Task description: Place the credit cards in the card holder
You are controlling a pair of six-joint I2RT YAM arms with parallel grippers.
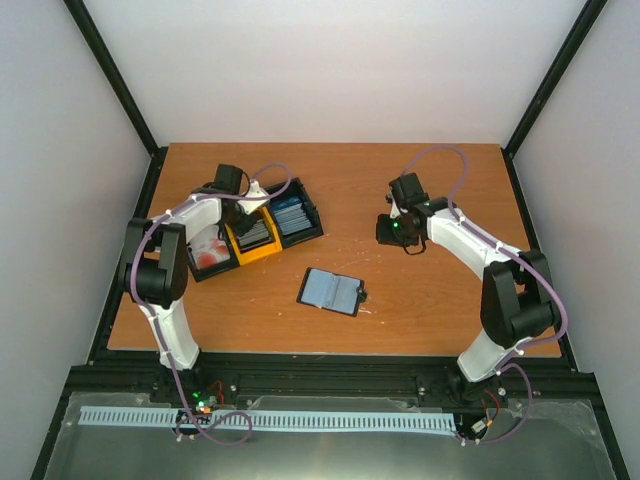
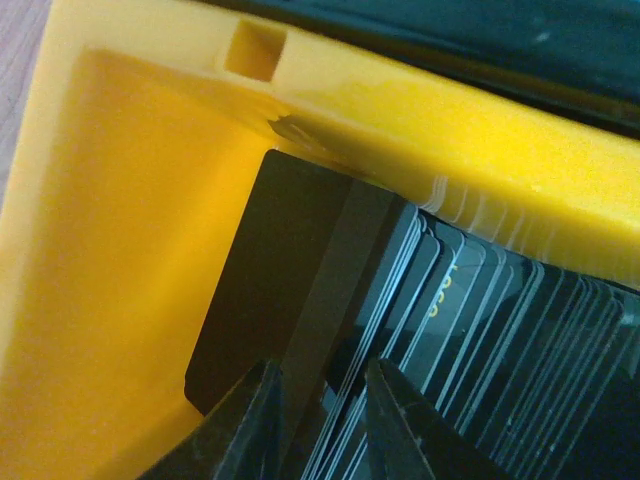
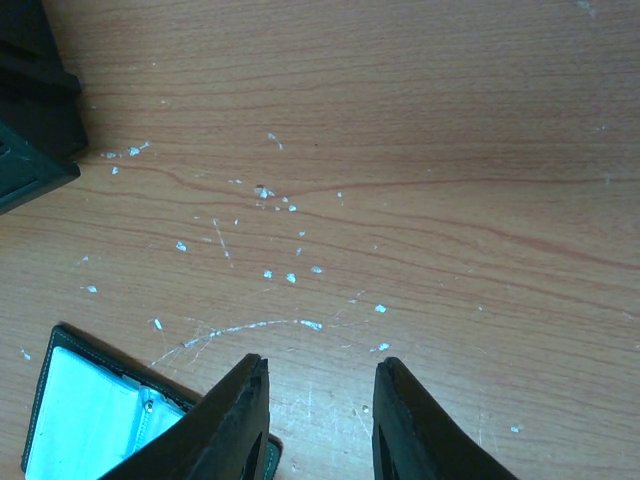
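Observation:
Dark cards stand in a packed row inside the yellow bin, and the end one leans with its broad face showing. Over this row hangs my left gripper, its fingers part open; no card is visibly gripped, and the cards lie beyond the fingertips. An open card holder, black with pale blue sleeves, rests on the table at centre; its corner also shows at lower left in the right wrist view. Above bare table, right of the holder, my right gripper is part open and empty.
A black bin with bluish cards adjoins the yellow one on the right, and a bin with red and white contents on the left. Bare tabletop surrounds the holder.

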